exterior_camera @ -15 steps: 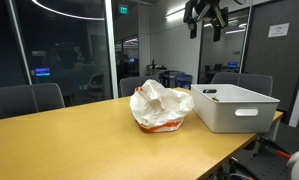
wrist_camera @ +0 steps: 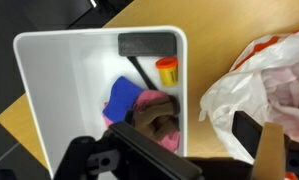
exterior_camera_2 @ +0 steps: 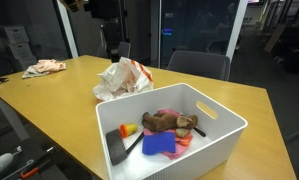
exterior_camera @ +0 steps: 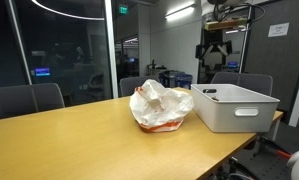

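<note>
High above the table, my gripper (exterior_camera: 214,52) hangs open, its two dark fingers well apart and nothing visible between them. In the wrist view it is over the gap between a white bin (wrist_camera: 51,40) and a crumpled white plastic bag (wrist_camera: 229,98). Inside the bin lie a brown plush toy (exterior_camera_2: 176,126), a blue cloth-like item (exterior_camera_2: 159,144), a pink cloth (wrist_camera: 149,99), a dark brush-like tool (wrist_camera: 147,44) and a small orange-and-yellow container (wrist_camera: 167,70). The fingers partly cover the plush toy in the wrist view.
The bag (exterior_camera: 160,107) stands on the wooden table (exterior_camera: 69,140) beside the bin (exterior_camera: 236,118). A wide stretch of table is clear on the bag's other side. Another crumpled item (exterior_camera_2: 44,68) lies at the far end. Chairs (exterior_camera_2: 199,66) line the table.
Over the last second my gripper has come down, levelled out and shifted slightly right in exterior view 1. The bin and bag have stayed where they were.
</note>
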